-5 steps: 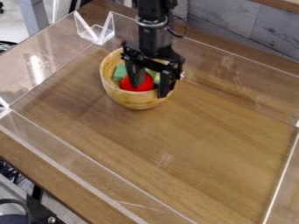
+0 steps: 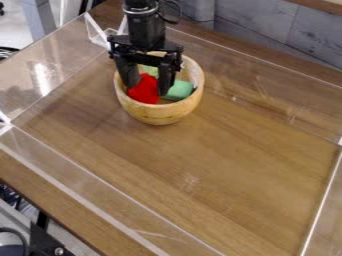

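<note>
My gripper [image 2: 148,71] is over a round wooden bowl [image 2: 163,112] in the upper middle of the camera view. It stands open, its black fingers reaching down into the bowl. Inside lie a red object [image 2: 142,89] and green objects, one of them [image 2: 178,90] at the right side of the bowl. The fingers partly hide the contents, and I cannot tell whether they touch any of them.
The wooden table [image 2: 214,180] is clear to the right and in front of the bowl. A clear plastic piece stands behind it at the left, and a grey wall [image 2: 254,30] runs along the back.
My gripper has moved left over the bowl, from its right part toward the left. The red object appears slightly shifted to the left.
</note>
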